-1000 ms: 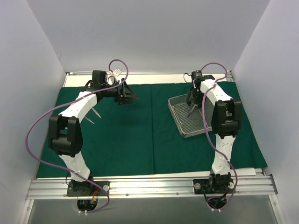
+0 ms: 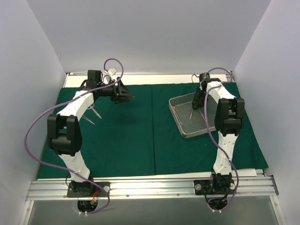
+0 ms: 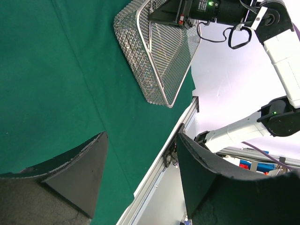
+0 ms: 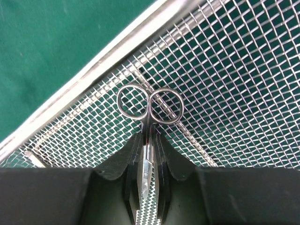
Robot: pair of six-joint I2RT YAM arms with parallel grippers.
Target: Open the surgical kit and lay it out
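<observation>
A wire mesh tray [image 2: 185, 133] sits on the right half of the green cloth, also seen in the left wrist view [image 3: 140, 61]. Inside it, surgical scissors [image 4: 172, 105] lie on the mesh. My right gripper is down over their shank, fingers close on either side and part open; whether they grip it cannot be told. My left gripper [image 2: 122, 93] is open and empty above the cloth, left of the tray. Several slim instruments [image 2: 88, 120] lie on the cloth at the far left, partly under the left arm.
The green cloth [image 2: 126, 145] is clear in the middle and front. Pale walls [image 2: 276, 93] bound both sides and the back. The tray's rim [image 4: 79, 79] runs just beside the scissors.
My right gripper has shifted slightly to the right over the tray. The left arm has drawn slightly left.
</observation>
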